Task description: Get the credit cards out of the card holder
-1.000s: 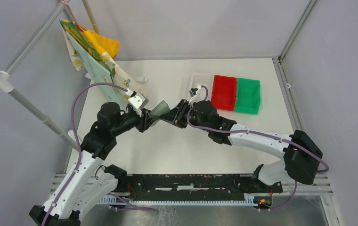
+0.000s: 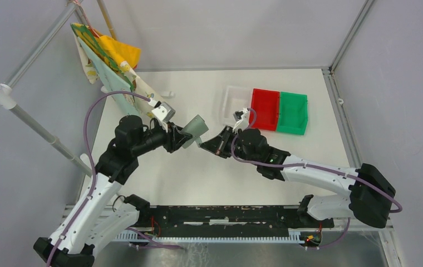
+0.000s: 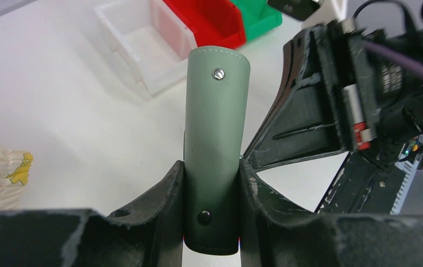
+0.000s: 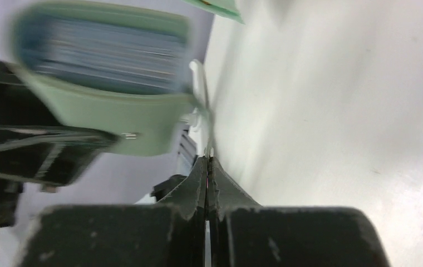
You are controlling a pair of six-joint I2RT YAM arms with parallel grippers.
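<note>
A sage-green card holder (image 2: 195,130) is gripped by my left gripper, upright and filling its fingers in the left wrist view. In the right wrist view the holder's open side (image 4: 123,122) is blurred, with grey-blue contents inside, likely cards. My right gripper is shut beside the holder; a pale thin strip rises from its fingertips toward the holder's rim, too blurred to tell whether it is held.
A clear bin (image 2: 232,97), red bin (image 2: 264,108) and green bin (image 2: 293,113) stand at the back right. Patterned cloths (image 2: 109,61) hang at the left. The table's front half is mostly clear.
My right gripper has moved right and a little toward the front, away from the card holder. My left gripper and the holder have shifted slightly toward the back and right.
</note>
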